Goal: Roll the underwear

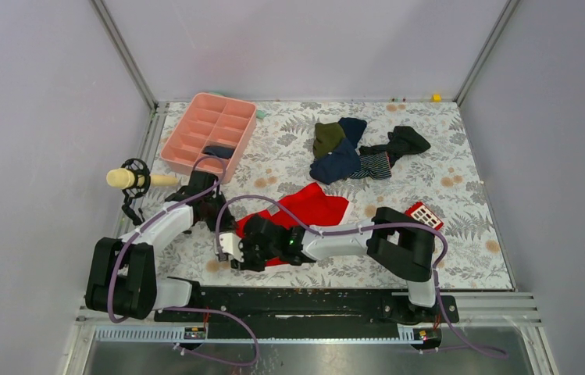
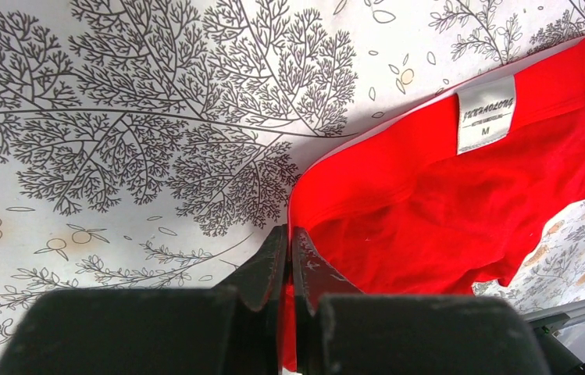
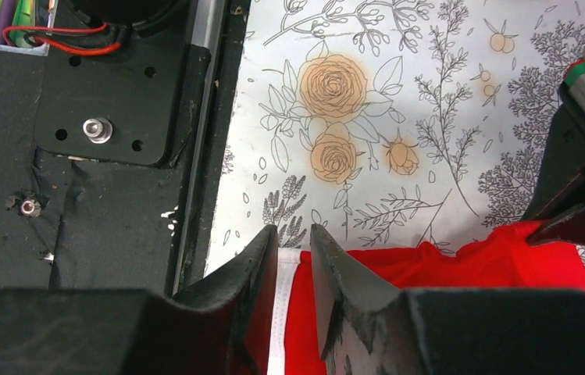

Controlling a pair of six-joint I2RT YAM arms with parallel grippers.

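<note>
Red underwear (image 1: 312, 205) lies spread at the front middle of the patterned table, its waistband and size label showing in the left wrist view (image 2: 445, 195). My left gripper is shut at its left edge, where the waistband bends downward; whether fabric is between the tips is hard to tell. My right gripper stands open over the lower part of the red cloth (image 3: 469, 269), near the table's front edge, with a white-trimmed edge between and below its fingers. The right arm partly hides the underwear from above.
A pink divided box (image 1: 209, 117) with a dark item in it stands at the back left. A pile of dark and olive clothes (image 1: 336, 160) lies at the back right, a red card (image 1: 426, 215) at the right. The right side has free table.
</note>
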